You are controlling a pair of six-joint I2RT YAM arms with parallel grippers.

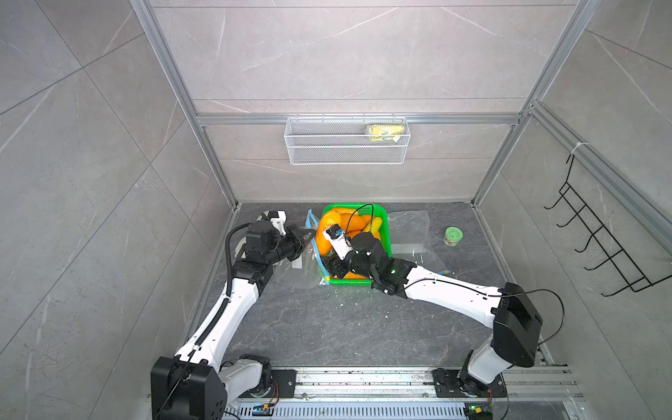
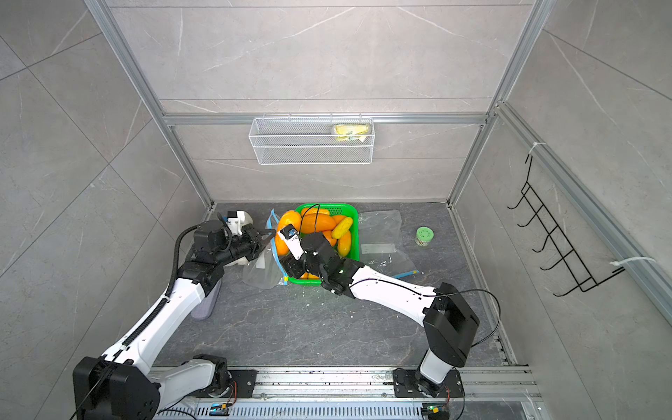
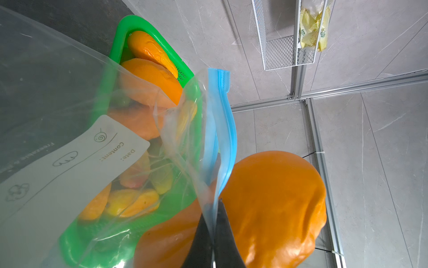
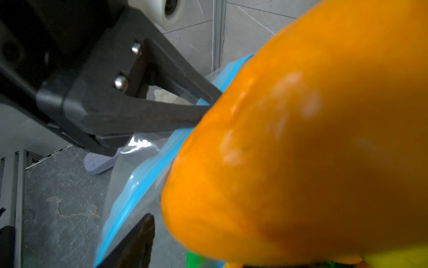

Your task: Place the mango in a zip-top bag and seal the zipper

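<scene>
A clear zip bag [image 3: 53, 178] with blue zipper [image 3: 223, 116] hangs from my left gripper, shut on its top edge beside the green basket [image 3: 127, 23]. A large orange mango [image 4: 294, 143] fills much of the right wrist view, pressed close against the zipper side; in the left wrist view it shows behind the bag. My right gripper [image 1: 332, 262] is over the basket's front left at that mango; its fingertips are largely hidden, so its hold cannot be told.
The basket holds several other mangoes [image 2: 315, 222]. A second flat bag [image 2: 378, 231] and a green-lidded jar [image 2: 424, 236] lie to the right. A wire shelf [image 1: 346, 140] hangs on the back wall. The front floor is clear.
</scene>
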